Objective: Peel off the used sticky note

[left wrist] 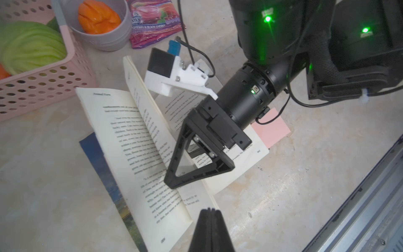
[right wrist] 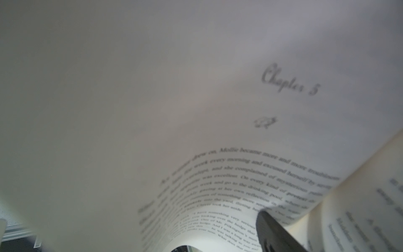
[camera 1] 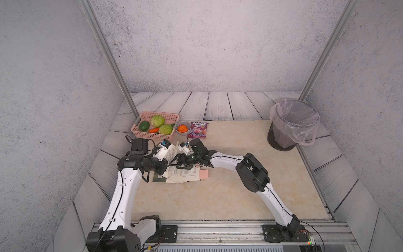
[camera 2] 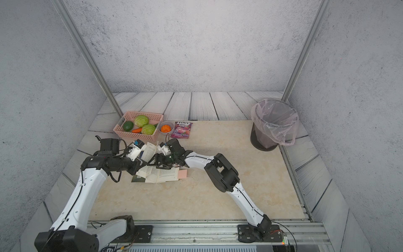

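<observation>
An open book (left wrist: 138,168) lies with pages raised, a pink sticky note (left wrist: 272,128) sticking out under its right side, also seen in the top left view (camera 1: 204,173). My right gripper reaches into the book at the raised pages; whether it grips paper is unclear. In the right wrist view a curled page headed Chapter 5 (right wrist: 289,82) fills the picture. My left gripper is shut above the book's lower edge, with nothing visible between its fingers.
A pink basket of vegetables (camera 1: 147,135), a small bowl (camera 1: 188,130) and a snack packet (camera 1: 199,130) stand behind the book. A lined bin (camera 1: 293,126) stands at the back right. The table's middle right is clear.
</observation>
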